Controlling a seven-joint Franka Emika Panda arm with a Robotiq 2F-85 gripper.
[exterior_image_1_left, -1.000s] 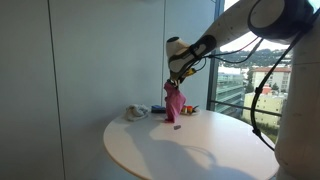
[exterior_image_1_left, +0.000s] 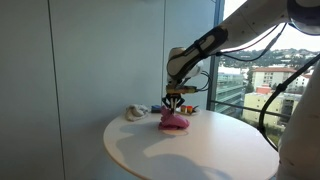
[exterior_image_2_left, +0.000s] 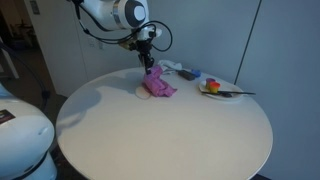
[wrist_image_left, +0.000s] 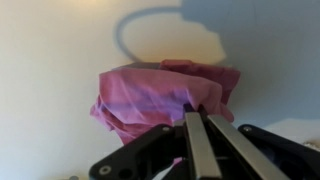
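Observation:
A pink cloth (exterior_image_1_left: 174, 122) lies bunched on the round white table, its upper part rising to my gripper (exterior_image_1_left: 173, 103). In exterior view 2 the cloth (exterior_image_2_left: 158, 86) slopes down from the gripper (exterior_image_2_left: 148, 68) toward the right. The wrist view has the folded cloth (wrist_image_left: 150, 95) spread ahead of the gripper, which is shut on one of its folds. A pale, flat, roundish thing (exterior_image_2_left: 143, 92) shows beside the cloth's lower left edge; the rest of it may be hidden underneath.
A white plate (exterior_image_2_left: 228, 94) with colourful items and a dark utensil (exterior_image_2_left: 230, 93) stands to the right of the cloth in exterior view 2. Behind are a dark blue item (exterior_image_2_left: 190, 73) and a whitish cloth (exterior_image_1_left: 137, 112). The table's front (exterior_image_2_left: 160, 140) is bare.
My gripper has come down with the cloth. Earlier the cloth hung long and narrow; now it is lower and spread on the table, covering the spot where a small dark thing showed.

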